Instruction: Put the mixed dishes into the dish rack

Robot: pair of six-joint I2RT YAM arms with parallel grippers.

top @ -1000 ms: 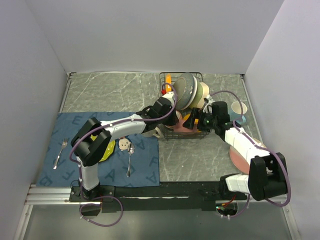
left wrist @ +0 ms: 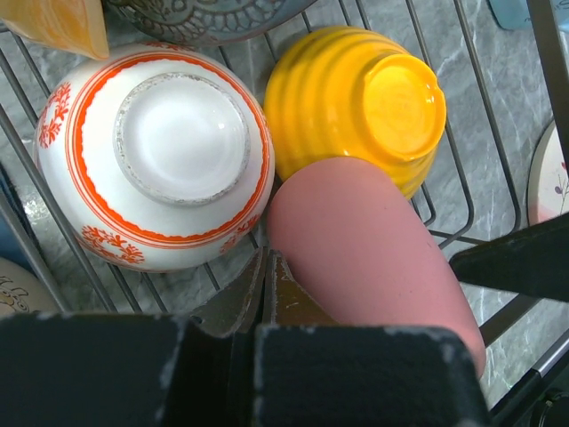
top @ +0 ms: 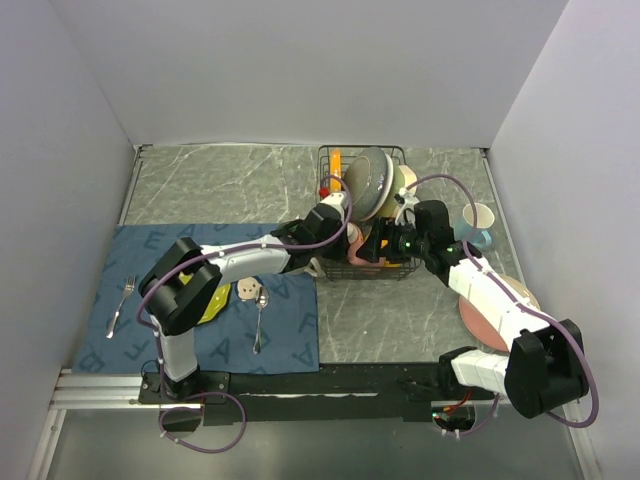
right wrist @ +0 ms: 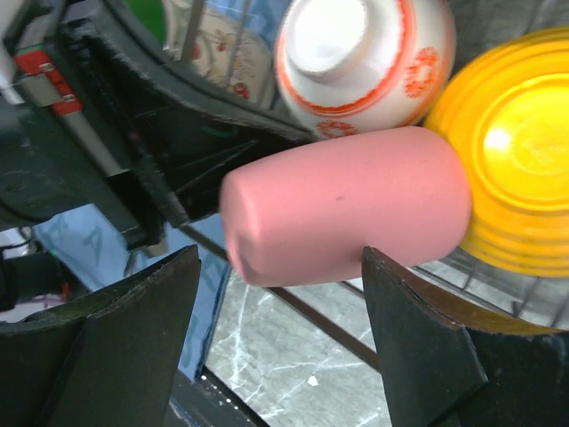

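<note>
A pink cup lies on its side in the wire dish rack, toward its front. Beside it sit an upturned white bowl with an orange band and a yellow bowl. My left gripper is shut, its tips close against the pink cup, with nothing visible between them. In the right wrist view, my right gripper stands part open at the pink cup's near side. One of its fingertips overlaps the cup; whether it touches cannot be told.
Plates stand at the back of the rack. A blue mug and a pink plate are at the right. On the blue mat lie a fork, a spoon and a yellow dish. The front counter is clear.
My right gripper has shifted left over the rack, and its elbow has swung outward. The left gripper has moved slightly left, down and toward the front. The pink cup appears more covered from above.
</note>
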